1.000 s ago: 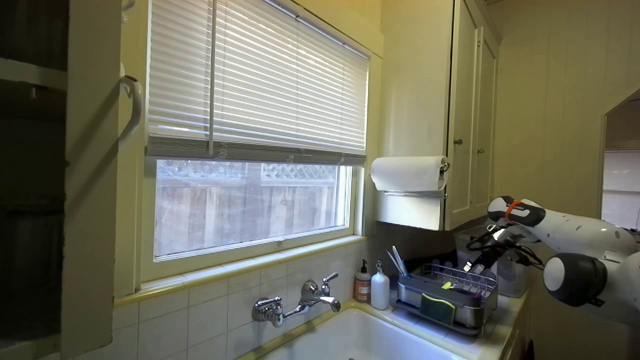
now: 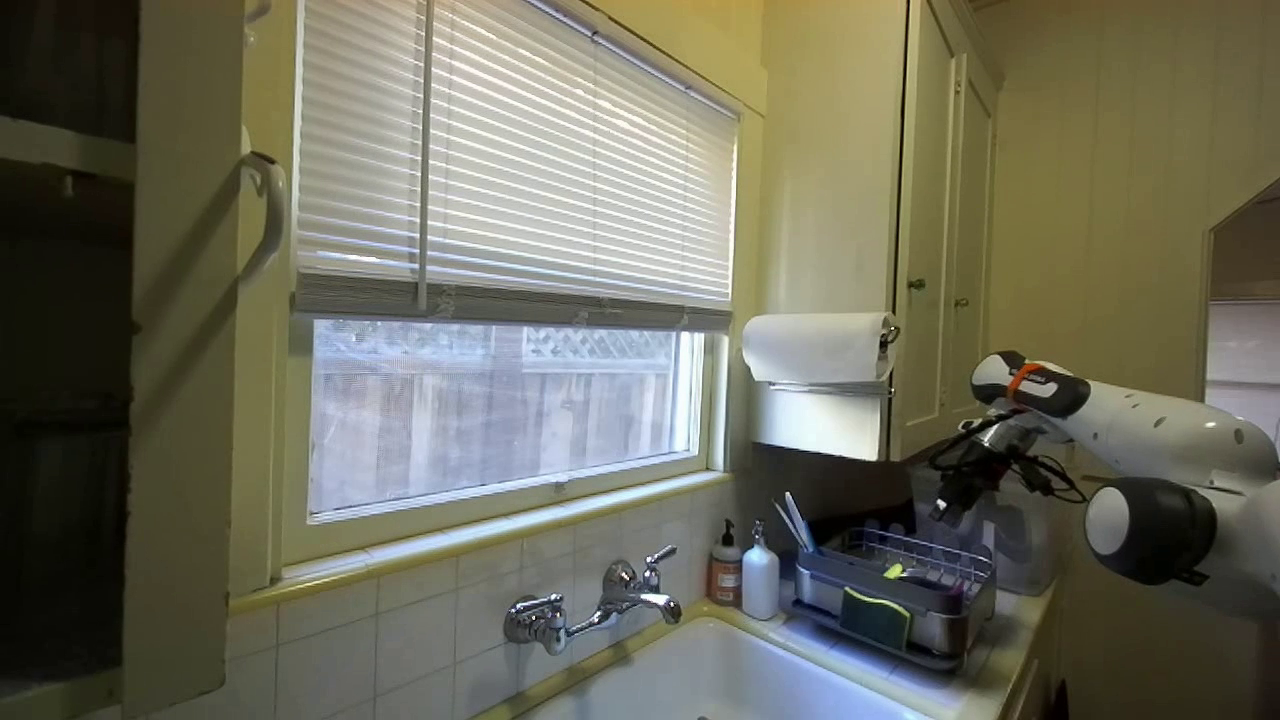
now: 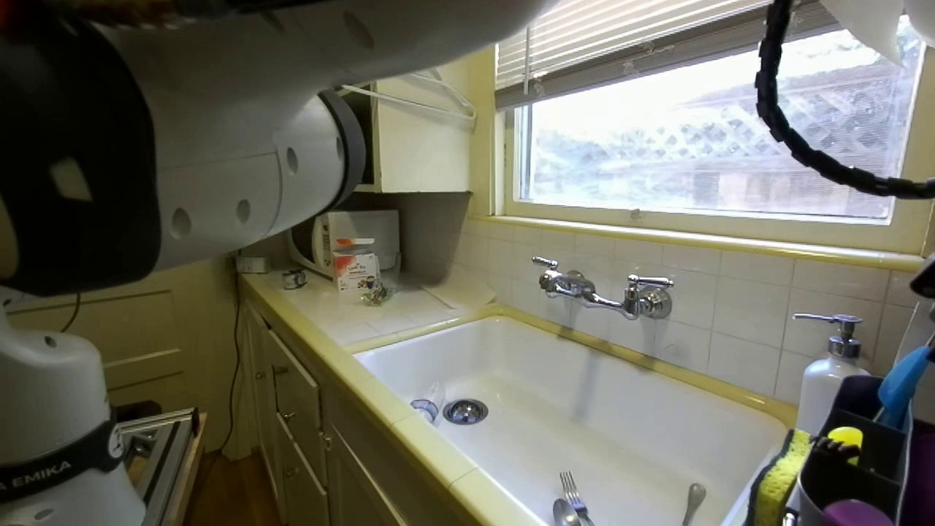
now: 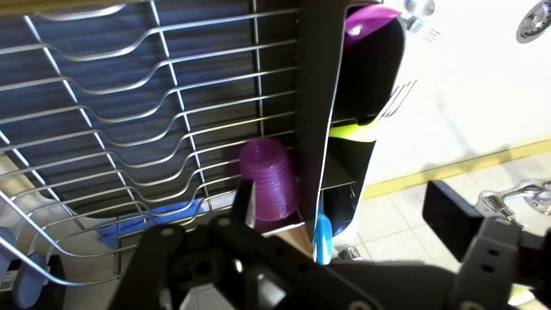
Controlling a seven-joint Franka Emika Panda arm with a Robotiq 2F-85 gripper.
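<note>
Open and empty, my gripper hangs above the dish rack (image 4: pixel 175 93) in the wrist view, one finger (image 4: pixel 449 219) towards the sink side. A purple ribbed cup (image 4: pixel 268 181) lies in the rack beside the dark utensil holder (image 4: pixel 315 108), partly behind a fingertip. Purple, yellow-green and blue utensil handles stick out of the holder's compartments. From the first exterior view, the gripper (image 2: pixel 944 510) sits just over the rack (image 2: pixel 900 576). In the sink (image 3: pixel 613 394) lie a fork (image 3: pixel 571 491), a spoon (image 3: pixel 565 511) and another handle (image 3: pixel 695 501).
A sponge (image 2: pixel 876 618) hangs on the rack's front. Two soap bottles (image 2: pixel 759 576) stand left of it near the faucet (image 2: pixel 600 612). Overhead are the cabinet and paper towel roll (image 2: pixel 822 348). A clear item (image 3: pixel 429 403) rests by the sink drain.
My arm has risen, lifting the gripper up from the rack. It pointed lower into the rack a second ago. The rack and the bottles look unmoved.
</note>
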